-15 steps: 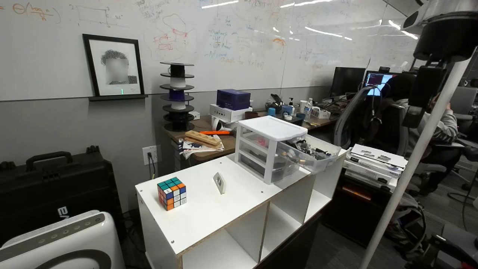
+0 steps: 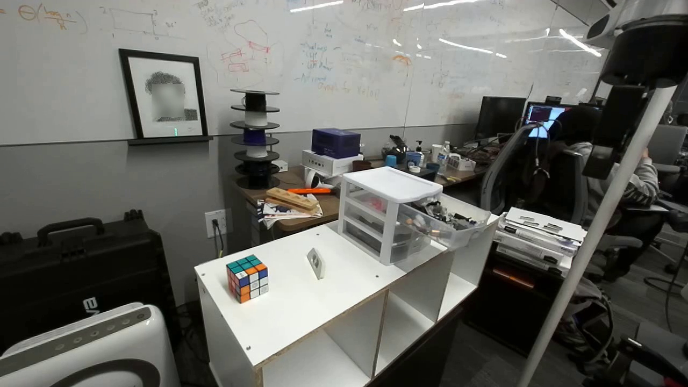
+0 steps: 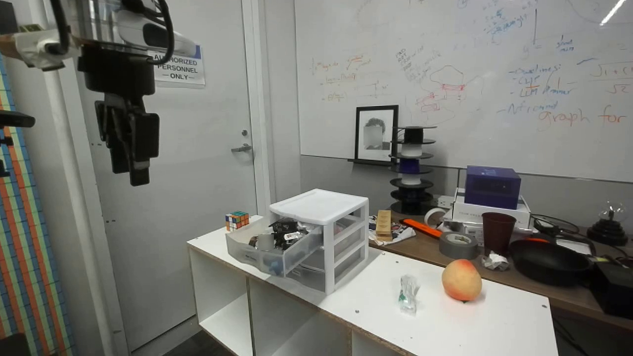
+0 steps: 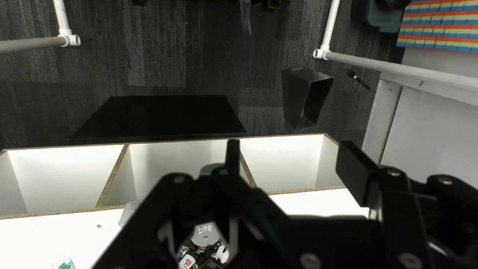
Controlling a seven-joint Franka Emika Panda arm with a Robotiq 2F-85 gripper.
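In the second exterior view my gripper [image 3: 140, 161] hangs high at the left, well clear of the shelf top and pointing down. The wrist view shows my gripper with a wide gap between its fingers and nothing held there. On the shelf [image 2: 290, 322] stands a white drawer unit [image 3: 320, 204], its clear top drawer [image 3: 302, 255] pulled out and full of small parts. A Rubik's cube [image 2: 248, 278] and a small pale upright object [image 2: 315, 263] rest on the shelf. Beyond the unit lie a peach [image 3: 461, 280] and a crumpled clear wrapper [image 3: 408, 294].
A white pole [image 2: 590, 238] runs close by the arm. Behind the shelf, a desk holds a tape roll [image 3: 458, 245], a dark cup [image 3: 497, 232] and a black pan [image 3: 549, 261]. Bare shelf surface surrounds the cube, peach and wrapper.
In the first exterior view my gripper has shifted slightly up and to the right. The objects on the shelf look unmoved.
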